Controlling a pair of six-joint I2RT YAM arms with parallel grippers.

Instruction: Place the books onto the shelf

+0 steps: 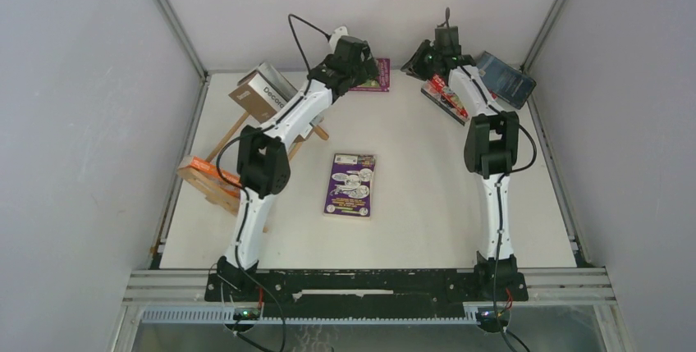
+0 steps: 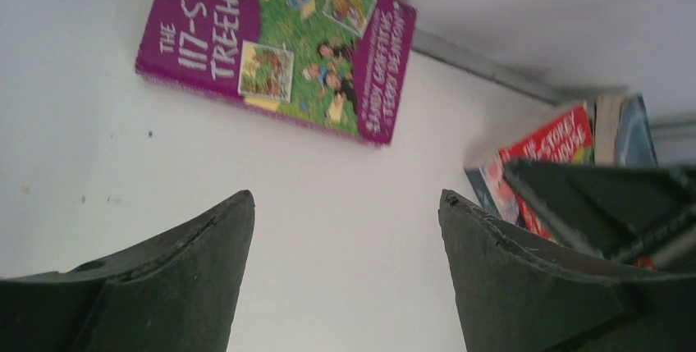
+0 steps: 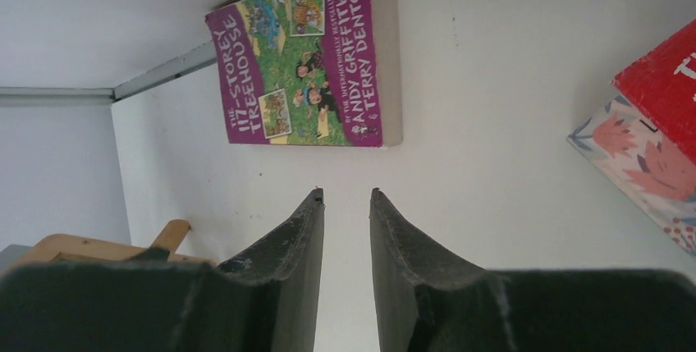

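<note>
The purple 117-Storey Treehouse book lies at the back middle, also seen as a Treehouse book (image 3: pixel 299 57) in the right wrist view. My left gripper is open above the table just in front of it, nothing between its fingers. My right gripper hovers right of it, part open and empty, near a red book (image 1: pixel 446 93) and dark blue book (image 1: pixel 505 81) at the back right. A purple book (image 1: pixel 350 184) lies mid-table.
At the left a wooden rack (image 1: pixel 209 192) holds an orange book, with boxes (image 1: pixel 267 93) behind it. The front right of the table is clear.
</note>
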